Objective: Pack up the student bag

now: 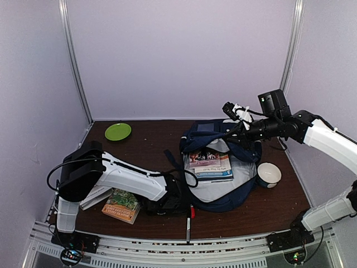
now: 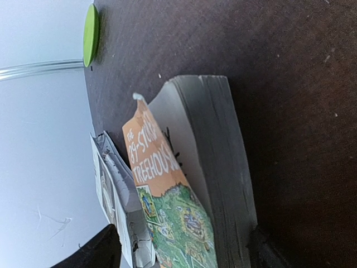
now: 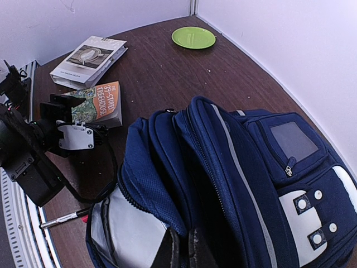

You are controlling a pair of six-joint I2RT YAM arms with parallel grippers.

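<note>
The Treehouse book [image 2: 167, 184], with an orange and green cover, lies between the fingers of my left gripper; one finger is on its cover side and the other by its page edge. Those fingers stand part open. Whether they touch the book I cannot tell. Behind it lies a white book [image 3: 88, 58]. The navy backpack [image 1: 226, 204] lies open, several books [image 1: 215, 168] inside on its pale lining. My right gripper is shut on the fabric of the backpack's opening edge, holding it up.
A green plate [image 1: 117, 132] lies at the back left. A white-and-dark bowl [image 1: 269, 174] stands right of the backpack. Near the front edge is a marker-like stick [image 1: 188, 228] with a red part. Bare table lies between plate and backpack.
</note>
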